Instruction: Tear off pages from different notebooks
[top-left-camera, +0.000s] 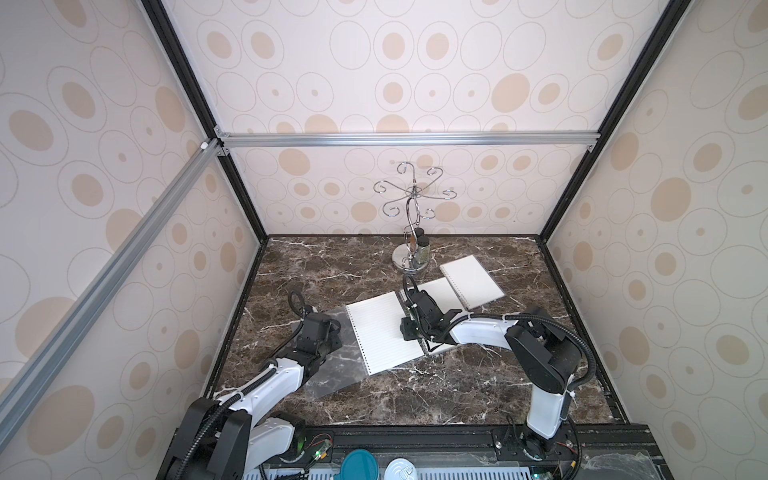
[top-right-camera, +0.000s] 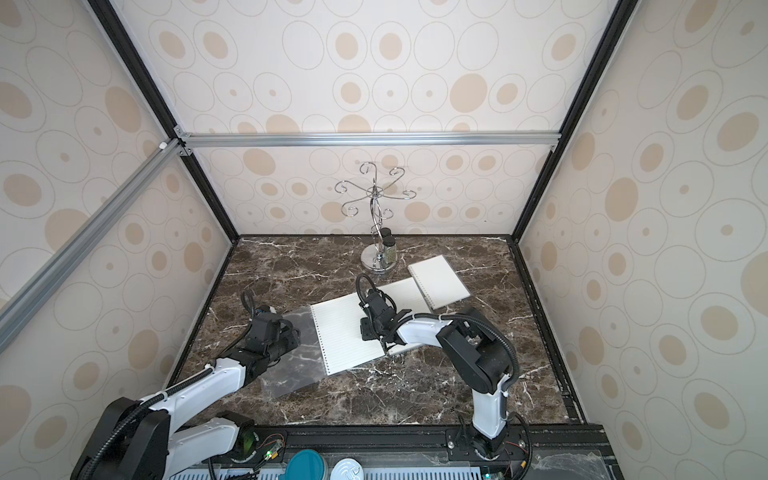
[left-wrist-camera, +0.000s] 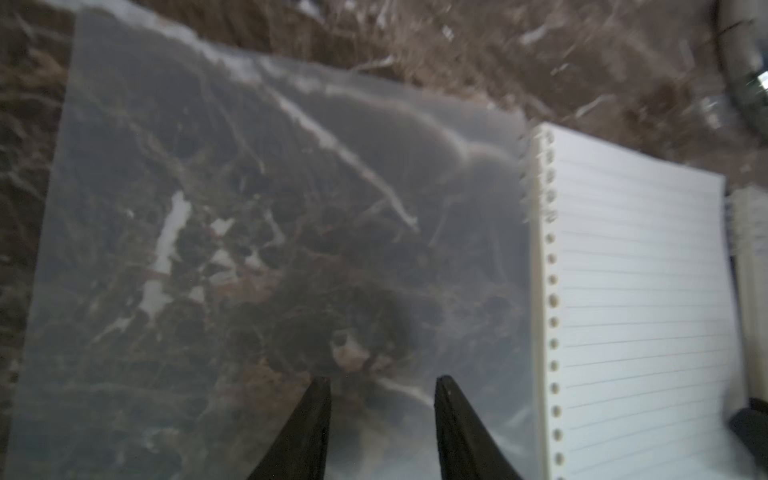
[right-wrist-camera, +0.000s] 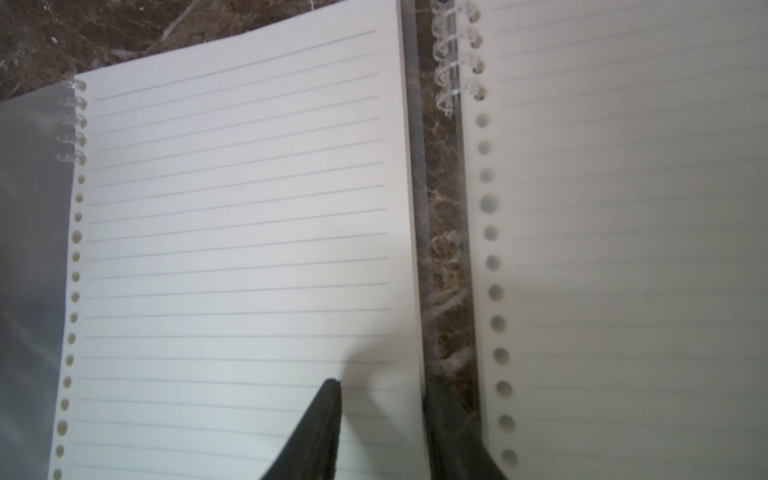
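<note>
An open lined notebook (top-left-camera: 384, 340) lies at the table's middle, its clear cover (left-wrist-camera: 240, 240) spread to the left. Right of it, a second lined notebook (right-wrist-camera: 624, 240) is partly hidden by my right arm in the top views. A third notebook (top-left-camera: 473, 280) rests farther back. My left gripper is open above the clear cover, left of the first notebook's punched edge, and empty. My right gripper is part open over the first notebook's right edge: one finger over the page, the other by the edge. Whether they touch paper, I cannot tell.
A chrome stand (top-left-camera: 412, 256) with dark jars (top-left-camera: 422, 246) at its base stands behind the notebooks. Bare marble table (top-left-camera: 320, 272) is free at the back left and along the front. Walls close in the sides and back.
</note>
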